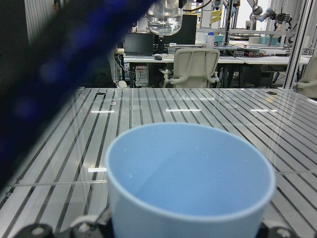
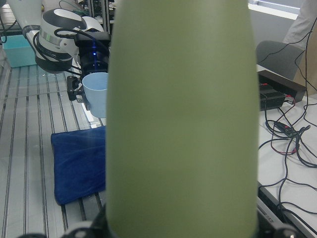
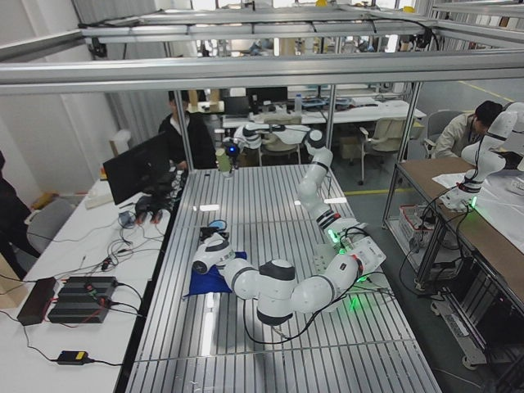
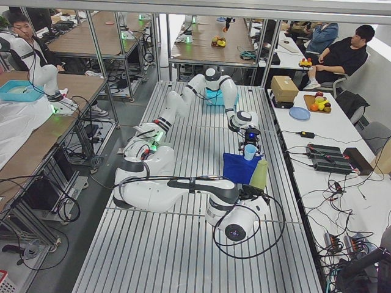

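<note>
My left gripper (image 3: 211, 232) is shut on a light blue cup (image 1: 190, 173), seen upright in the left wrist view, above a dark blue cloth. My right gripper (image 3: 231, 164) is shut on a tall green object (image 2: 181, 119), like a cylinder or bottle, which fills the middle of the right wrist view and stands out in the air in the camera left view (image 3: 222, 161). Its top is out of the right wrist view. The fingertips are mostly hidden behind the held things.
The slatted metal table (image 4: 159, 244) is largely bare. A teal bin (image 2: 20, 49) sits at one end. A white side desk (image 3: 90, 352) with monitor, black boxes and cables runs alongside. Metal frame posts rise at the edges.
</note>
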